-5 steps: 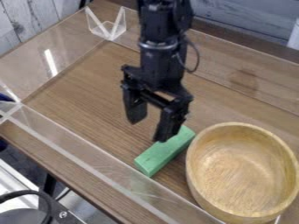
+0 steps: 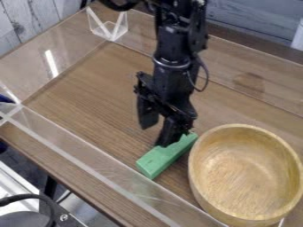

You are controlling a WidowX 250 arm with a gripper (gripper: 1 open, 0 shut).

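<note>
A black robot arm reaches down from the top centre of the camera view. Its gripper (image 2: 168, 133) is low over the wooden table, at the upper right end of a green block (image 2: 160, 161). The dark fingers overlap that end of the block; whether they are open or shut on it I cannot tell. The green block lies on its long side, slanting from lower left to upper right.
A large tan bowl (image 2: 244, 173) stands to the right, close beside the block. A clear plastic strip edges the table (image 2: 83, 89) at front left. The left and back of the table are mostly clear.
The arm has turned and moved down toward the green block's upper end, its lower part now overlapping that end. The block and bowl look much as before.
</note>
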